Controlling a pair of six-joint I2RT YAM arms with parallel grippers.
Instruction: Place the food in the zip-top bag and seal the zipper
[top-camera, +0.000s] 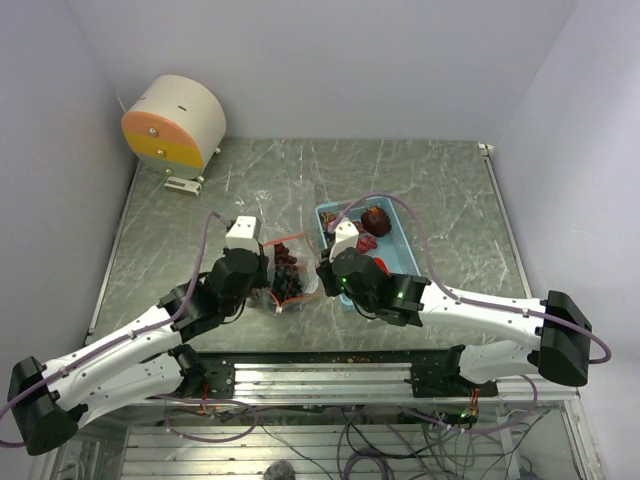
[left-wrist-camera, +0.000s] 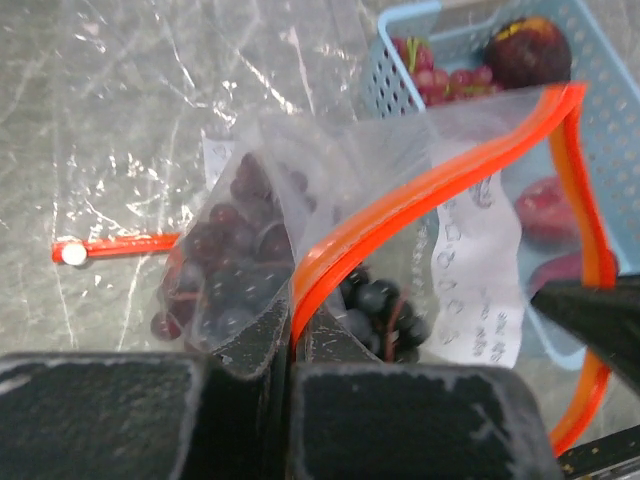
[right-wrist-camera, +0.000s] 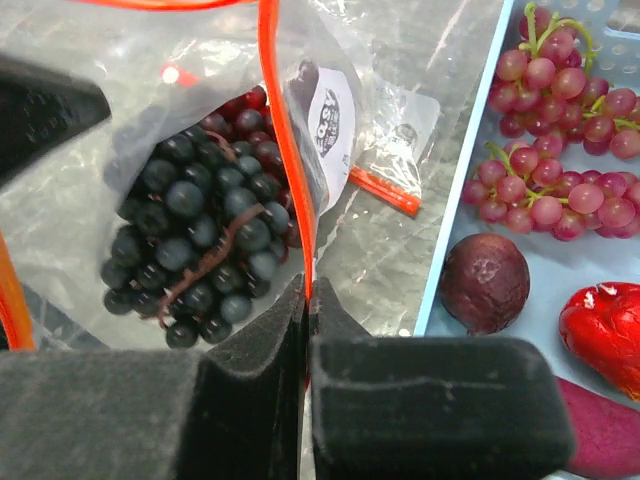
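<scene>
A clear zip bag (right-wrist-camera: 90, 220) with an orange rim (left-wrist-camera: 430, 195) hangs between my two grippers, its mouth spread wide. Inside it lie dark grapes (right-wrist-camera: 200, 225), and redder ones (left-wrist-camera: 205, 255) show through the film. My left gripper is shut on one side of the orange rim. On the opposite side, my right gripper is shut on the rim, a thin orange strip running down between its fingers. Another orange strip with a white slider (left-wrist-camera: 74, 253) lies flat on the table to the left.
A blue basket (top-camera: 402, 245) beside the bag holds red grapes (right-wrist-camera: 560, 200), a dark round fruit (right-wrist-camera: 485, 283), a red pepper (right-wrist-camera: 605, 330) and a purple item (right-wrist-camera: 600, 430). A rounded cabinet (top-camera: 175, 125) stands at the back left. Behind the arms the table is clear at the right and in front of the cabinet.
</scene>
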